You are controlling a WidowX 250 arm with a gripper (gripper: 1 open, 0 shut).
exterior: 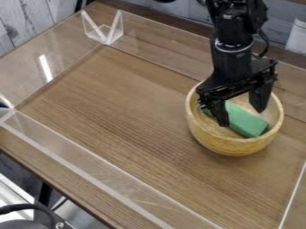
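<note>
My black gripper (233, 101) hangs down over a yellow bowl (221, 139) at the right of the camera view, its fingers spread open at the bowl's opening. A green block (246, 122) lies tilted inside the bowl, partly under the gripper. The near fingertip reaches down beside the block's left end; whether it touches the block is unclear.
The wooden table (107, 116) is largely clear to the left and front. A small clear plastic piece (103, 29) stands at the back left. Clear strips run along the front-left and right edges, and a panel lies behind at the back right.
</note>
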